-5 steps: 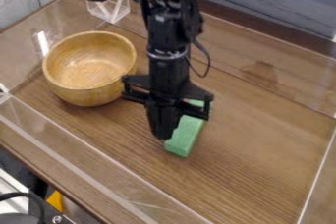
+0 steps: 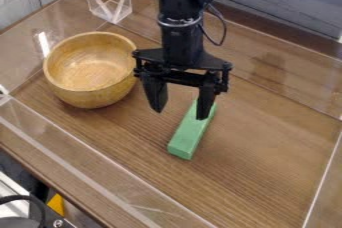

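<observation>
My black gripper [image 2: 181, 90] hangs over the middle of the wooden table, its two fingers spread wide and open with nothing seen between them. A green rectangular block [image 2: 191, 132] lies on the table beneath and just in front of the right finger, partly behind it at its far end. A round tan bowl [image 2: 83, 72] stands left of the gripper.
A clear plastic object [image 2: 110, 3] is at the back left. The right and front of the table [image 2: 267, 162] are clear. Dark and yellow items show at the lower left edge.
The gripper has risen away from the green block, toward the back of the table, uncovering more of the block. The block looks in much the same place.
</observation>
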